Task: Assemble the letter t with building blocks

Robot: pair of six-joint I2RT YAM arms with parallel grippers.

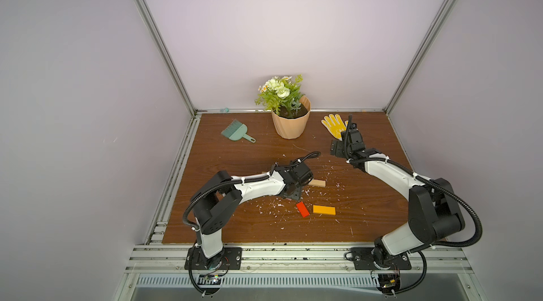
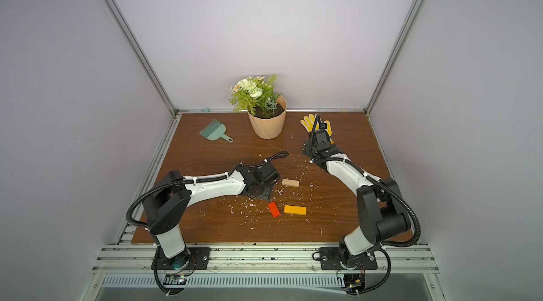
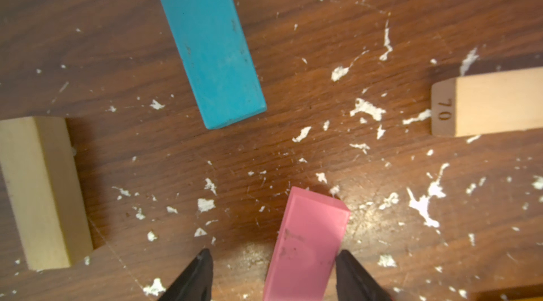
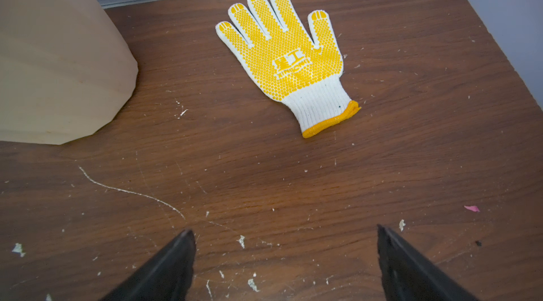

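In the left wrist view, a pink block (image 3: 304,244) lies between the fingertips of my left gripper, the right finger at its side and a gap at the left. A blue block (image 3: 212,46), a pale wooden block (image 3: 492,103) and another wooden block (image 3: 42,187) lie around it. A red block (image 1: 302,209) and an orange block (image 1: 324,210) lie nearer the front edge. My right gripper stands open over bare table at the back right, nothing between its fingers.
A plant pot (image 1: 290,125) stands at the back centre, a glove (image 4: 294,63) beside it and a brush (image 1: 237,131) at the back left. The front right of the table is mostly clear.
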